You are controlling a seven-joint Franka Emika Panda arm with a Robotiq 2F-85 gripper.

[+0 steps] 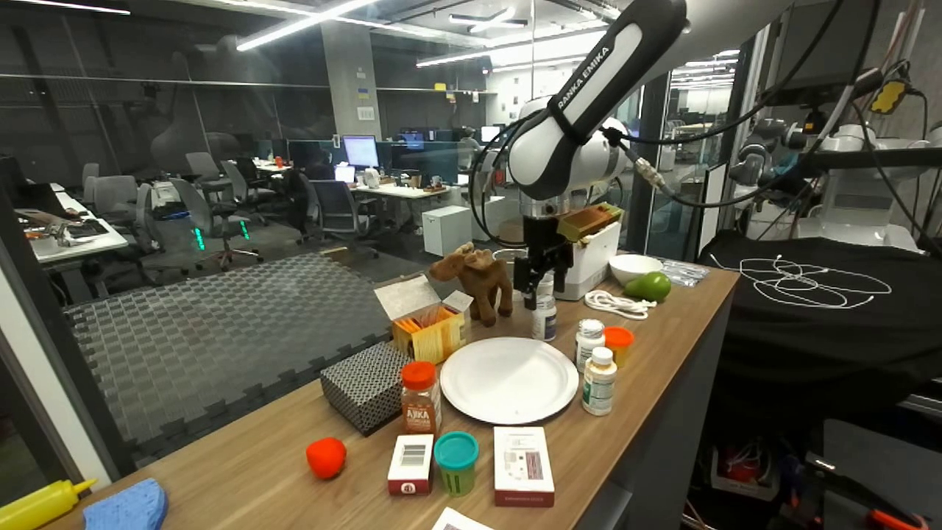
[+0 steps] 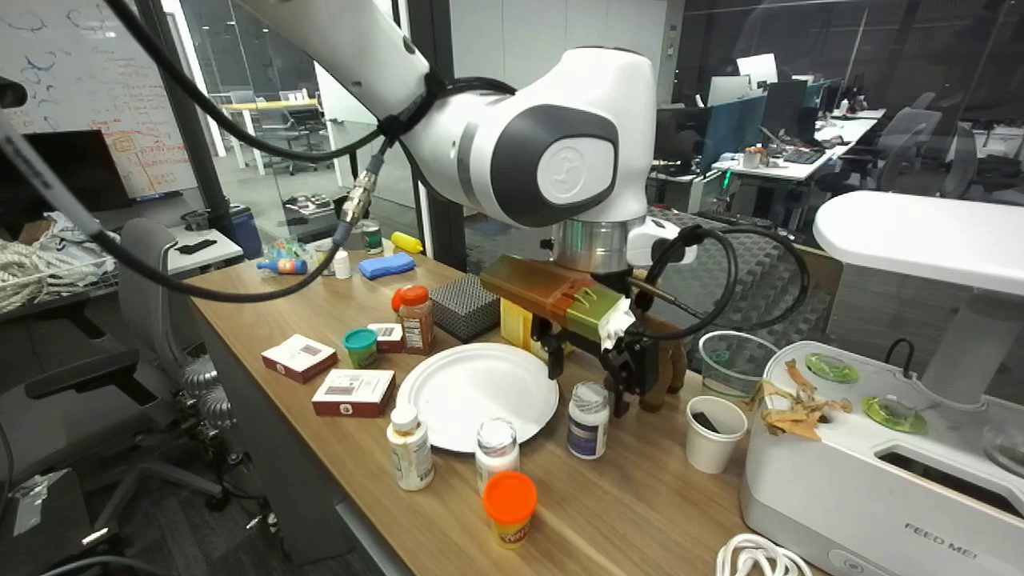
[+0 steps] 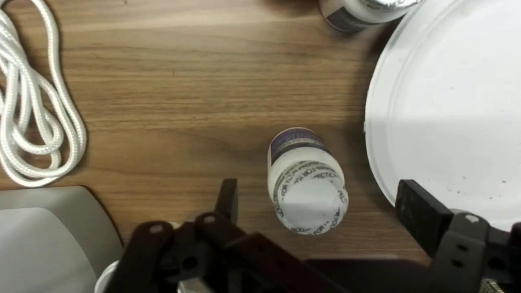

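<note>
In the wrist view a white bottle [image 3: 310,197] with a purple-blue label and a printed seal on top stands upright on the wood table. My gripper is open, one finger on each side of the bottle in that view, with bare gaps to both. From the second exterior view, the same bottle [image 2: 588,421] stands just in front of the gripper [image 2: 587,384], whose fingers hang around the height of its top. Exterior view 1 has the gripper [image 1: 543,287] overlapping the top of the bottle [image 1: 544,322]. Contact does not show.
The white plate [image 2: 478,395] lies right beside the bottle. Two more bottles, one [image 2: 410,450] capped, and an orange-lidded tub [image 2: 509,507] are close by. A paper cup [image 2: 715,434], white machine [image 2: 864,480] and toy moose [image 1: 481,281] crowd the other side. White cord [image 3: 39,112] lies coiled.
</note>
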